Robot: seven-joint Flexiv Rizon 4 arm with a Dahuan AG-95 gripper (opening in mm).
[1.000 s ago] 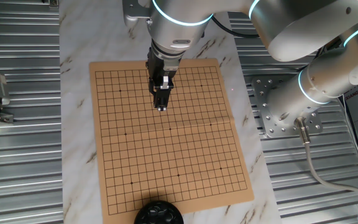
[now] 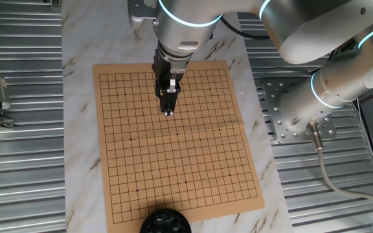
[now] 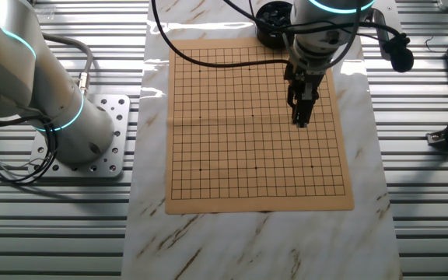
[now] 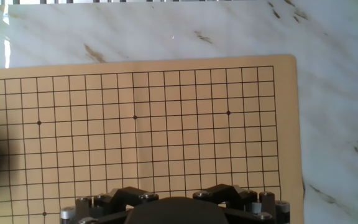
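A tan board [image 2: 118, 162] printed with a black grid lies on the marble-patterned tabletop, and no stones show on it. My gripper [image 2: 168, 111] points down above the board's far half in exterior view 1. In exterior view 2 the gripper [image 3: 299, 124] appears over the right part of the grid. Only its dark linkages reach into the bottom of the wrist view, so how the fingers stand is not clear. Nothing is seen held. A round black bowl [image 2: 165, 223] with dark pieces inside sits at the board's near edge in exterior view 1.
The arm's base plate [image 2: 329, 128] stands beside the marble surface [image 2: 83, 149], on ribbed metal. A black cable [image 3: 208, 64] loops from the arm across exterior view 2. The board's surface is clear apart from the arm above it.
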